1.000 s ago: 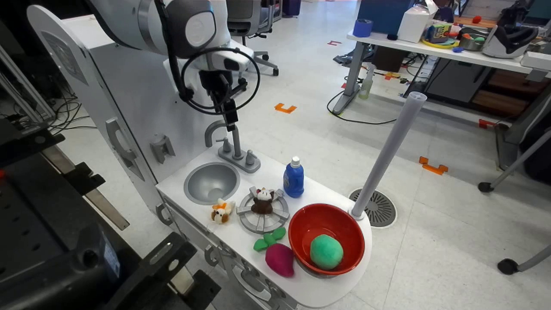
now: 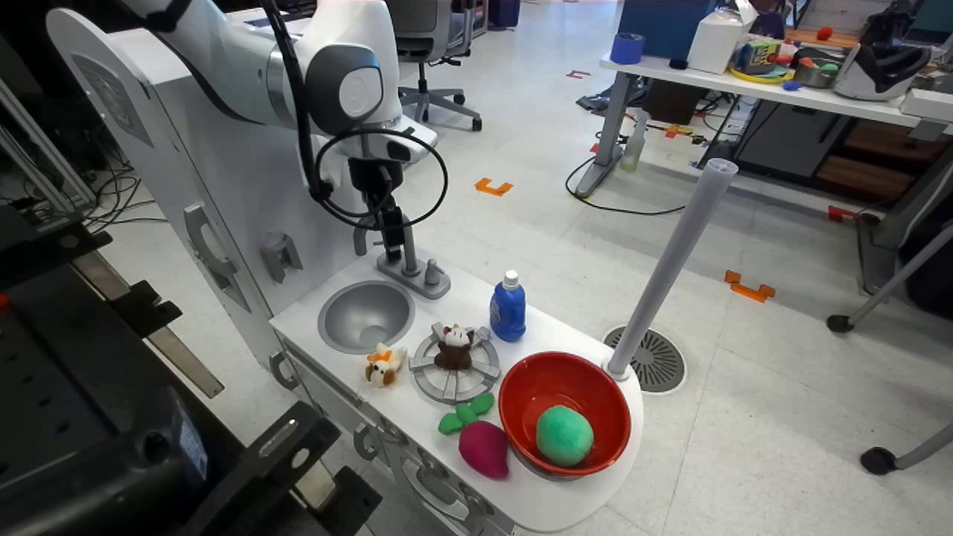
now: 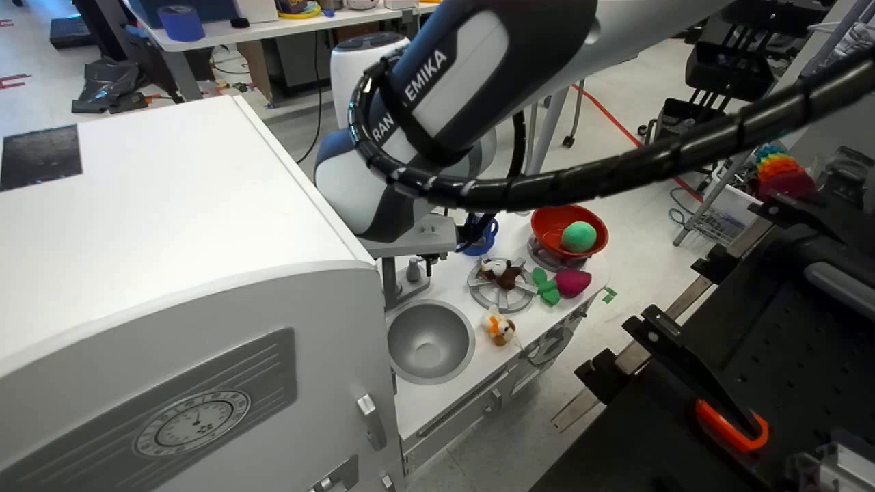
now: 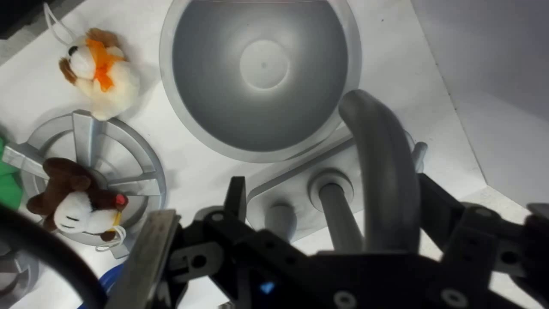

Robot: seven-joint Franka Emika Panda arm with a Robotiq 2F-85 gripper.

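Observation:
In the wrist view the grey faucet spout [image 4: 383, 170] rises toward the camera between my open gripper's fingers, closer to the right finger [image 4: 437, 206]. My gripper [image 2: 391, 240] points down at the faucet base [image 2: 415, 277] in exterior view 1 and covers part of the spout. A wide gap separates the left finger [image 4: 236, 198] from the spout. Whether the right finger touches it, I cannot tell. The round grey sink [image 4: 216, 92] is empty. Exterior view 2 has the fingers largely hidden behind the arm.
A white and brown plush dog [image 2: 384, 366] lies beside the sink. On the grey burner [image 2: 429, 388] rests a brown plush toy [image 2: 453, 353]. A blue bottle [image 2: 508, 308], plush beet [image 2: 484, 448] and red bowl [image 2: 527, 384] holding a green ball [image 2: 564, 435] occupy the counter. The white cabinet wall [image 2: 241, 161] stands close.
My gripper has come down to the faucet, from above it to a height where its fingers overlap the spout. The toys, bottle and bowl are where they were.

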